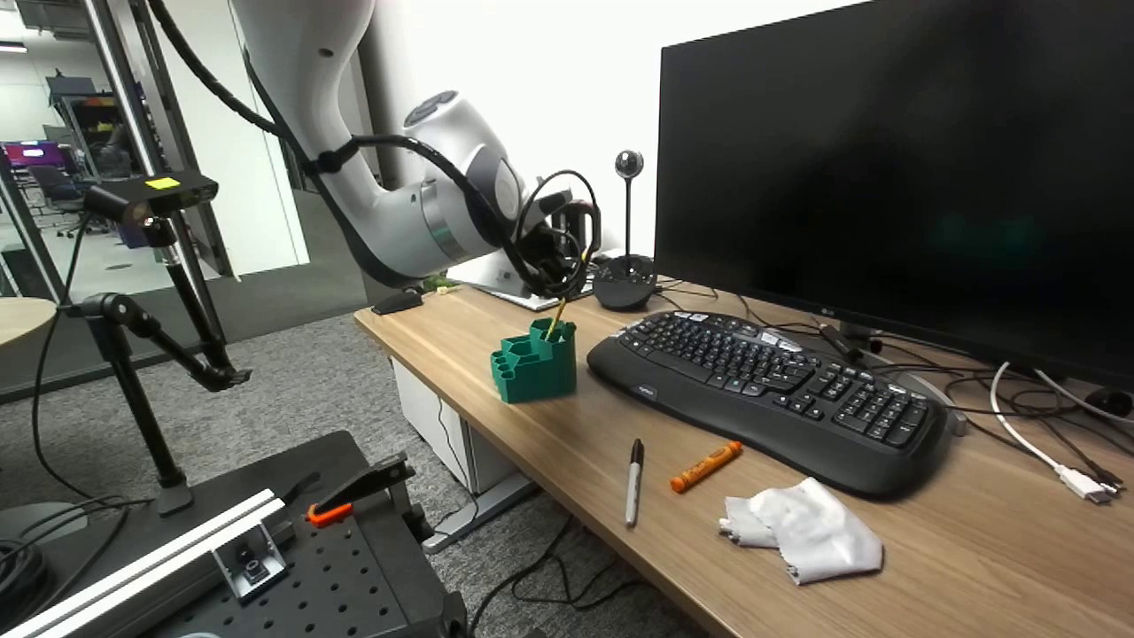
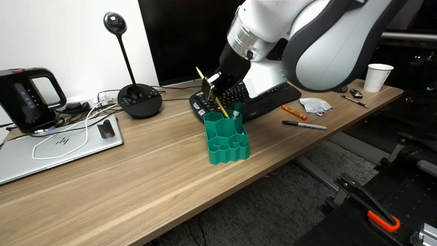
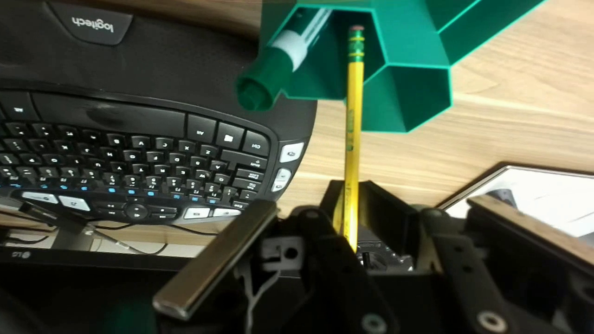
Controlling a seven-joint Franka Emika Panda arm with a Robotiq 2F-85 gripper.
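A yellow pencil (image 3: 353, 122) is pinched between the fingers of my gripper, which is shut on it. Its pink eraser end points into a compartment of the green organizer (image 2: 226, 127), where a green marker (image 3: 273, 75) leans. In exterior view 2 the pencil (image 2: 221, 107) slants down to the organizer's back compartment, and its other end sticks up past my gripper (image 2: 211, 91). How deep the eraser end reaches inside is hard to tell. Exterior view 1 shows the organizer (image 1: 537, 367) standing upright on the desk, below the arm.
A black keyboard (image 1: 776, 393) lies right beside the organizer. An orange crayon (image 1: 707, 466), a black-capped marker (image 1: 634, 484) and a grey cloth (image 1: 804, 532) are spread along the desk. A webcam stand (image 2: 139, 100) and a laptop (image 2: 61, 141) occupy the back; the desk's front left is clear.
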